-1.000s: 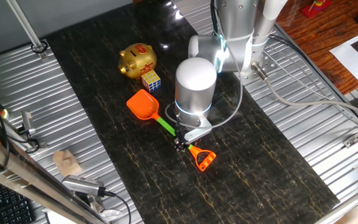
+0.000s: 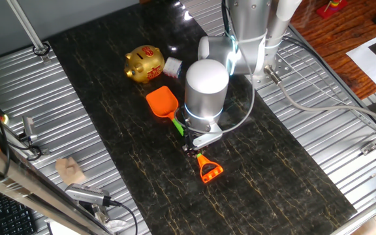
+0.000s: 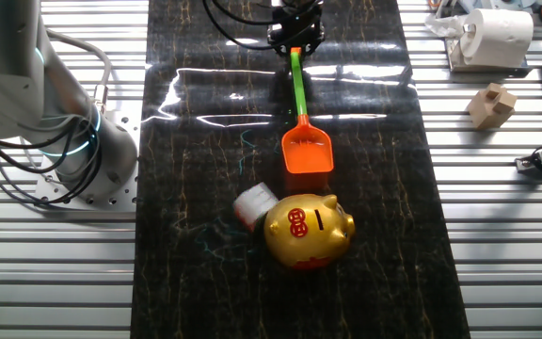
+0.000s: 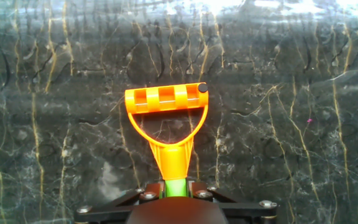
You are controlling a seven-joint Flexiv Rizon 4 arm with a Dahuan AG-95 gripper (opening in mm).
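A toy shovel with an orange scoop (image 2: pixel 162 101), green shaft (image 3: pixel 298 89) and orange D-shaped handle (image 4: pixel 167 98) lies low over the dark table. My gripper is shut on its green shaft, just below the handle. From outside, the gripper (image 2: pixel 191 149) is partly covered by the arm. Near the scoop is a small cube (image 3: pixel 255 204), blurred, showing mostly white. It sits beside a golden piggy bank (image 3: pixel 309 231), and I cannot tell whether the two touch.
The black marbled tabletop (image 2: pixel 253 189) is clear around the handle and toward its near end. A wooden block (image 3: pixel 490 106) and a paper roll (image 3: pixel 497 38) stand off the table on the slatted metal surface. A cable loops from the arm.
The shovel has turned in place, its scoop swinging toward the arm's base side and its handle the opposite way. The cube has shifted along the piggy bank and shows a different face.
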